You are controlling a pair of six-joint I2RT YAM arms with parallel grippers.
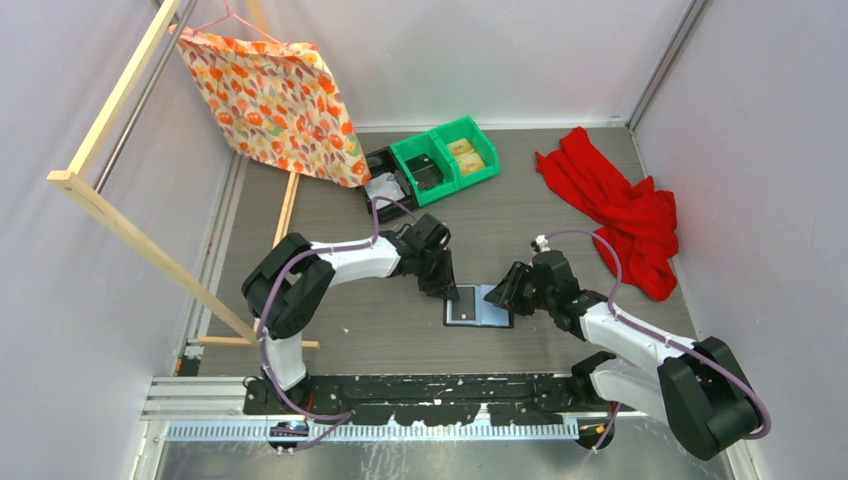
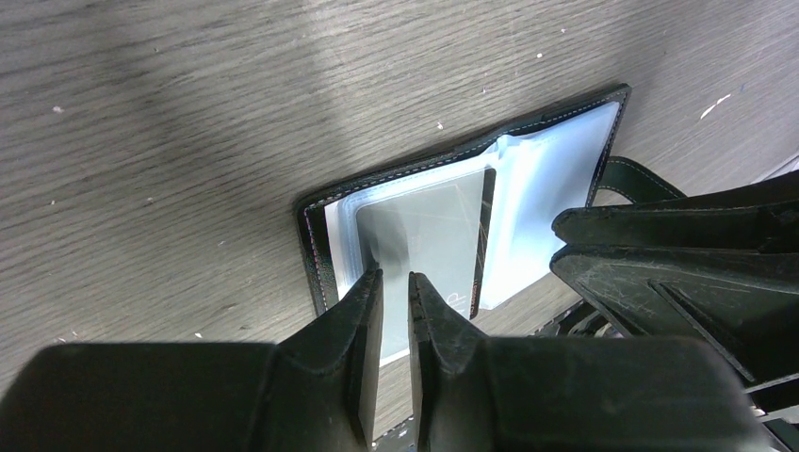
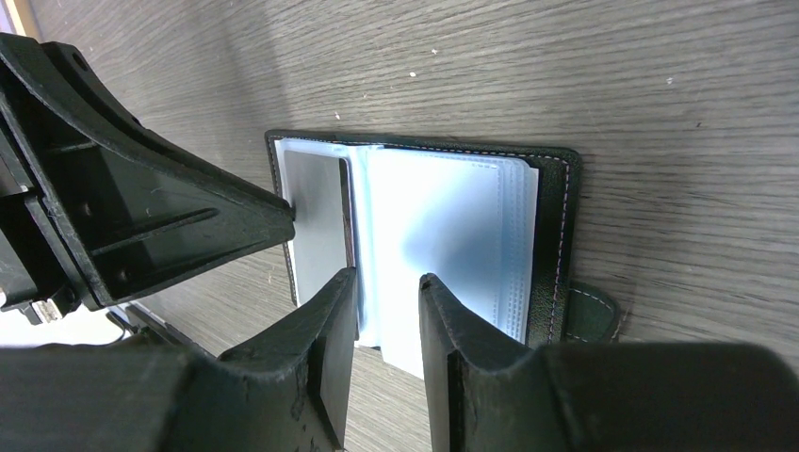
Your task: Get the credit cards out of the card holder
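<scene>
An open black card holder (image 1: 479,323) lies flat on the table, with clear sleeves, a grey card (image 2: 419,235) in its left half and a pale blue-white sleeve (image 3: 433,235) in the right. My left gripper has its tips low over the grey card's edge, slightly apart; whether anything is between them is unclear. My right gripper is open over the right half, its fingertips apart with nothing visible held.
Green bins (image 1: 445,130) and a black bin (image 1: 380,210) stand at the back. A red cloth (image 1: 610,210) lies right, and a patterned cloth (image 1: 270,100) hangs from a wooden frame at left.
</scene>
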